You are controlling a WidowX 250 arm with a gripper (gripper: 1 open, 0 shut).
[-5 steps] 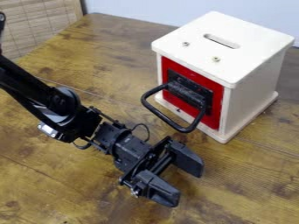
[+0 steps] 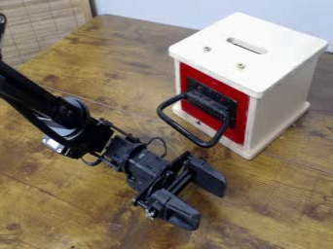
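Observation:
My black gripper (image 2: 196,196) is low over the wooden table, pointing toward the front right with its two padded fingers apart and nothing visible between them. Behind it and to the right stands a cream wooden box (image 2: 283,97) with a slot and two brass screws on top. Its red front panel (image 2: 193,68) holds a black fitting with a black U-shaped handle (image 2: 201,141) sticking out toward the left front, above and behind the gripper, apart from it.
The wooden table (image 2: 65,209) is bare at the front left and around the box's left side. A woven mat or screen (image 2: 33,24) is at the back left, and a pale wall runs behind.

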